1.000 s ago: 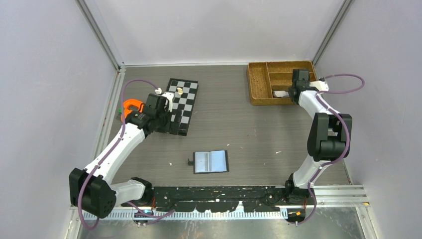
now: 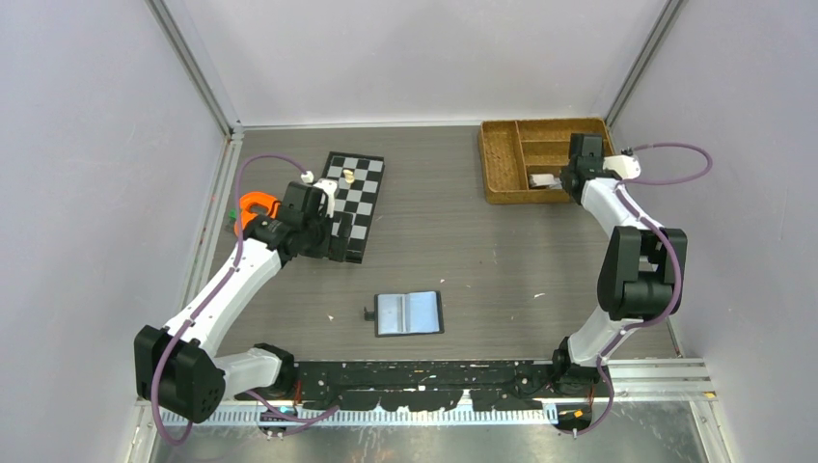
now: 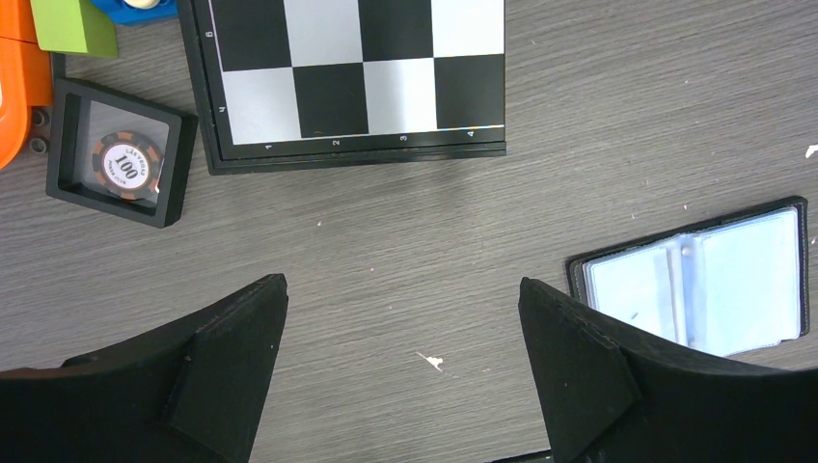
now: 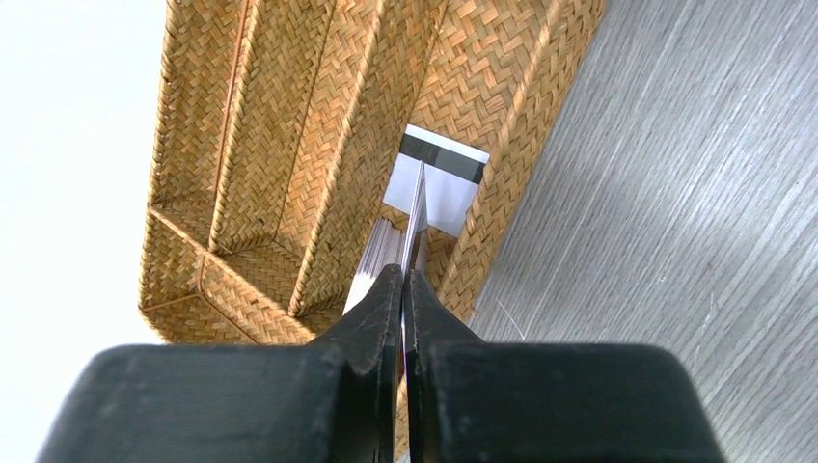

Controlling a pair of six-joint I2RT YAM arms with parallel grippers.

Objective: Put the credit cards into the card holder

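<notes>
My right gripper is shut on a credit card (image 4: 417, 207), seen edge-on and upright inside the basket's front compartment. Behind it, a white card with a dark stripe (image 4: 440, 177) lies in the same compartment. A bundle of standing cards (image 4: 374, 256) is just left of the fingers. The open card holder (image 2: 409, 313), with clear sleeves, lies on the table at front centre; the left wrist view shows it at the right edge. My left gripper stands open above bare table, nothing between its fingers.
A divided woven basket (image 2: 502, 164) stands at the back right, near the wall. Below the left arm are a chessboard (image 3: 352, 152), an orange object (image 3: 13, 96) and a black frame with a poker chip (image 3: 127, 166). Mid-table is clear apart from small scraps.
My right gripper has shifted slightly rightward and up in the top view, still at the basket. The left arm and card holder have not moved.
</notes>
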